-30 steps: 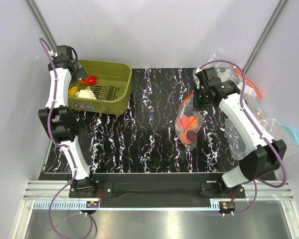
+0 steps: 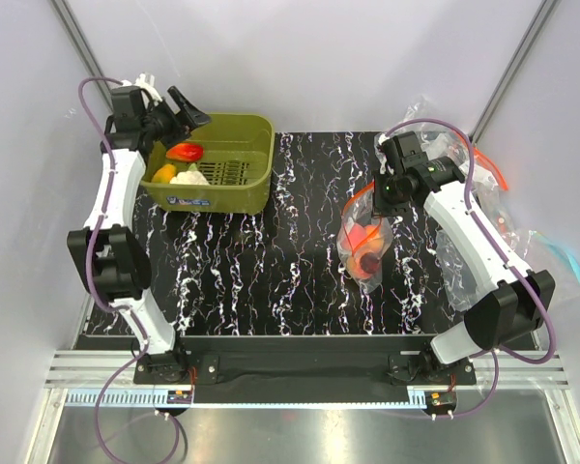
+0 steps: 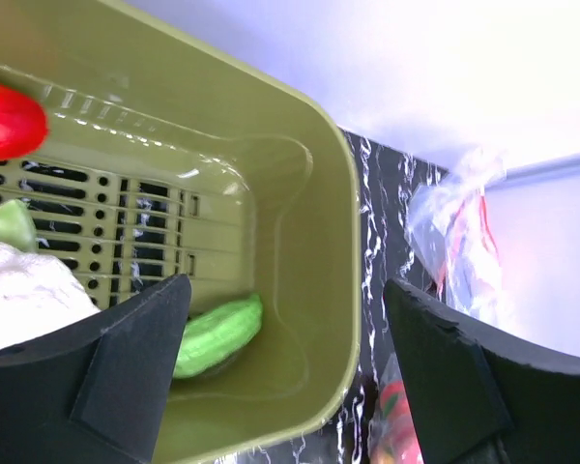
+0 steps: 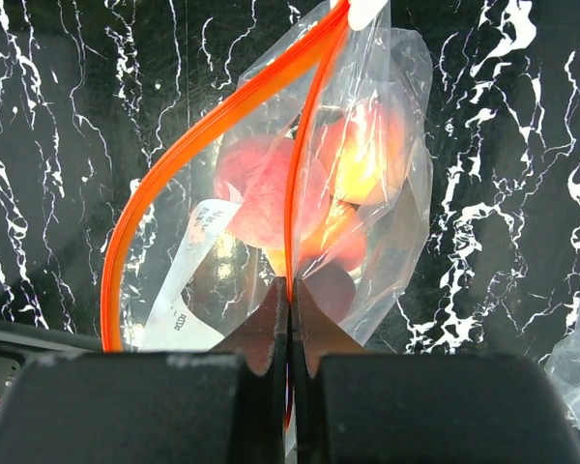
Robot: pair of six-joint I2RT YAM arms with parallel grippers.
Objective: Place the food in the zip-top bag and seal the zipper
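Several round fruits, pink and orange (image 4: 256, 188), lie inside the clear zip top bag (image 4: 416, 174) with an orange zipper (image 4: 135, 227). My right gripper is shut on one edge of the bag's mouth, and an orange zipper strip runs down between its fingers. The mouth gapes to the left of that edge. Over the olive basket (image 2: 256, 198), my left gripper (image 2: 199, 116) holds its fingers apart with nothing between them. In the basket are a red pepper (image 3: 10, 121), a white piece (image 3: 29, 300), a green item (image 3: 217, 336) and a yellow item (image 2: 164, 174).
More clear bags lie crumpled at the right, one with an orange zipper (image 2: 490, 169) and one with a blue zipper (image 2: 572, 263). Dark marbled table (image 2: 261, 280) is bare between basket and fruit bag. The back wall stands close behind the basket.
My left gripper has shifted right. The basket has slid to the right. My right arm and the fruit bag have stayed put.
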